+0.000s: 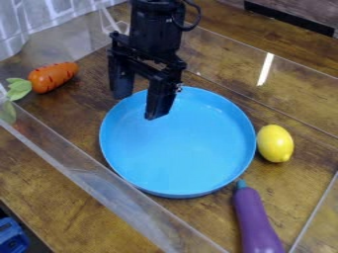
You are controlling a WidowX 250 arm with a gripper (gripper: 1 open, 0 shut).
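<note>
My black gripper (142,91) hangs open over the back-left rim of a round blue plate (177,148), with nothing visible between its fingers. A yellow lemon (275,142) lies just right of the plate. A purple eggplant (258,219) lies at the lower right. An orange carrot (53,77) with green leaves sits at the upper left.
The wooden table (73,168) carries clear plastic edges along the left and lower sides. A blue object (8,237) shows at the bottom-left corner. The back right of the table is clear.
</note>
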